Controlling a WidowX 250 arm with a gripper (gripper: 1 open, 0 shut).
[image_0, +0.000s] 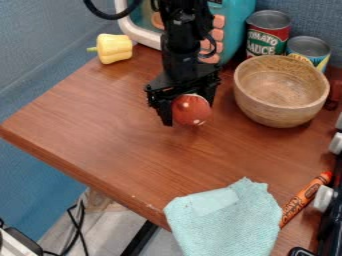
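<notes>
The black gripper (182, 100) hangs over the middle of the wooden table, its fingers around a red tomato-like ball (193, 112). Whether the ball rests on the tabletop or is just above it is hard to tell. To the gripper's right sits an empty wooden bowl (278, 112).
Tomato sauce cans (267, 36) and a teal toy appliance (235, 14) stand at the back, with a yellow object (112, 47) to their left. A light blue cloth (222, 218) lies at the front right beside an orange wrapped stick (305, 200). The table's left half is clear.
</notes>
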